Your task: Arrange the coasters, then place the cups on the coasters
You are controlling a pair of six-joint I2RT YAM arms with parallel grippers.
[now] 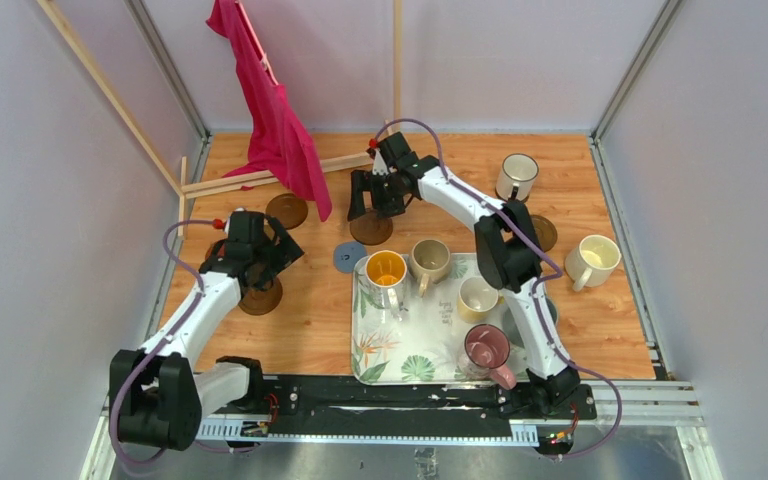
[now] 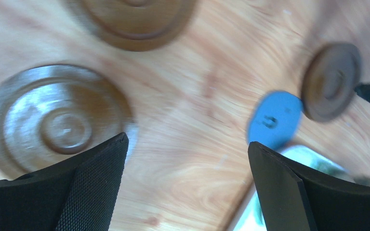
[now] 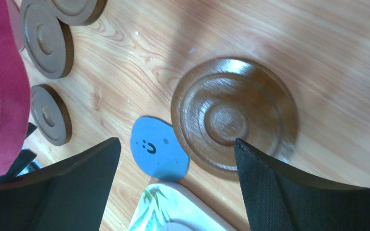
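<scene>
My left gripper [image 1: 265, 257] stands open over the left cluster of wooden coasters; in the left wrist view a brown coaster [image 2: 62, 120] lies below its fingers. My right gripper [image 1: 375, 197] is open above a brown coaster [image 3: 231, 106] at the middle back, beside a blue coaster [image 1: 350, 257]. Several cups, among them an orange-lined cup [image 1: 387, 275] and a tan cup [image 1: 429, 262], stand on the floral tray [image 1: 420, 340]. Nothing is held in either gripper.
A white mug [image 1: 516, 175] stands at back right, a cream mug [image 1: 591, 260] at right. A pink cloth [image 1: 275, 130] hangs over wooden rods at the back left. The table's lower left is mostly clear.
</scene>
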